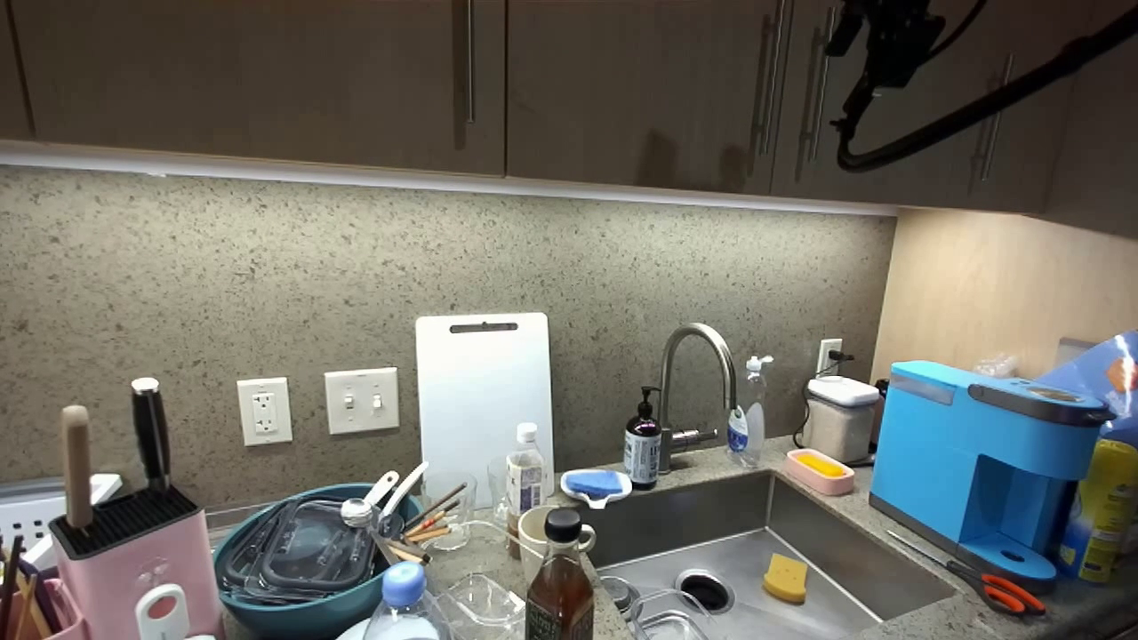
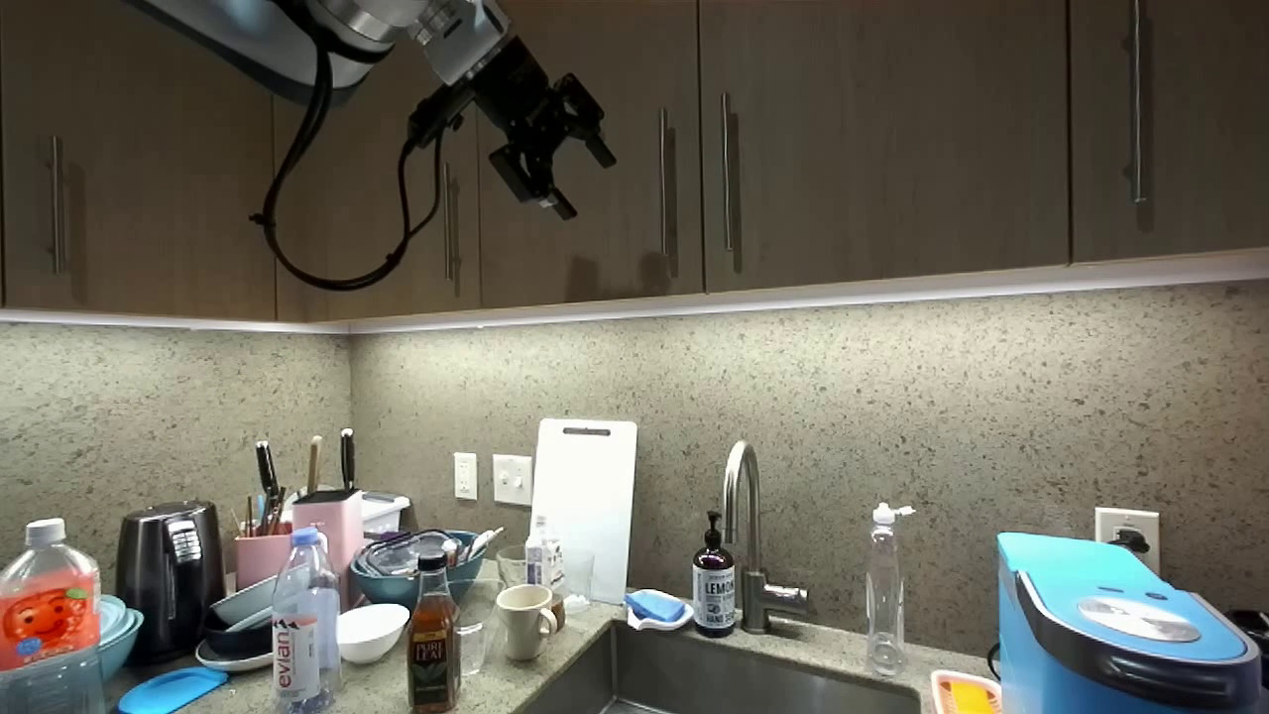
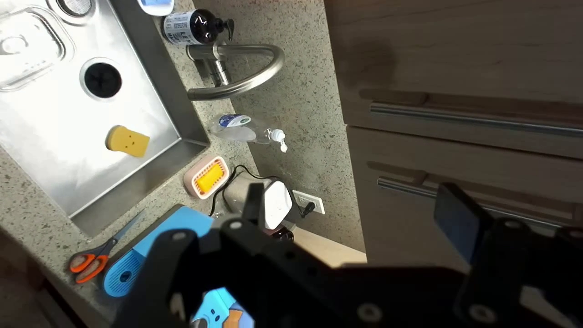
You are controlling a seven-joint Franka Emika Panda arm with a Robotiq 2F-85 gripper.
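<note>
High in front of the upper cabinets, my gripper [image 2: 585,184] hangs with its fingers apart and nothing between them. The wrist view shows its two black fingers [image 3: 462,221] widely spread, with a white-lidded container, a plugged-in cord, wall and cabinet doors behind the gap. Below lies the steel sink [image 1: 683,548], where a yellow sponge [image 1: 786,578] rests near the drain. Behind the sink stand the faucet [image 1: 672,373], a dark soap pump bottle [image 1: 642,448] and a clear bottle [image 1: 751,427]. A pink dish [image 1: 819,482] with a yellow sponge sits at the sink's right corner.
Cabinet handles [image 2: 728,173] stick out near the gripper. Right of the sink are a blue machine [image 1: 928,459] and orange-handled scissors [image 1: 1003,592]. Bottles, a mug [image 2: 523,621] and a teal bowl [image 1: 304,610] of dishes crowd the left counter.
</note>
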